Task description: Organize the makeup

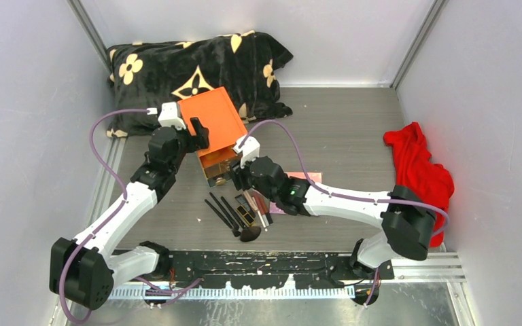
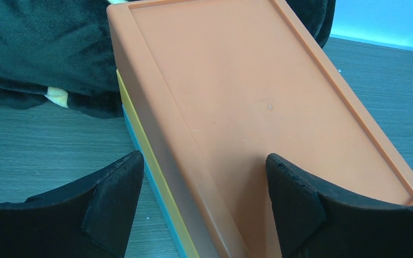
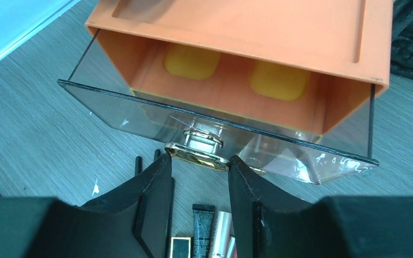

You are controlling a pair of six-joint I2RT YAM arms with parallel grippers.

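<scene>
The orange-topped makeup box (image 1: pixel 214 119) stands slightly turned at the table's left. Its upper drawer, with a clear front (image 3: pixel 134 115), is partly out, and two yellow patches show inside. My right gripper has its fingers at either end of the drawer's gold knob (image 3: pixel 199 156); whether they press on it cannot be told. Open and empty, my left gripper hangs over the box's left edge. Several dark makeup brushes (image 1: pixel 223 214), a black tube (image 3: pixel 203 228) and a silver tube (image 3: pixel 221 234) lie in front of the box.
A pink flat item (image 1: pixel 312 177) lies partly beneath my right arm. Behind the box rests a dark patterned cushion (image 1: pixel 163 75), and a red cloth (image 1: pixel 418 163) lies at the right wall. The back right of the table is clear.
</scene>
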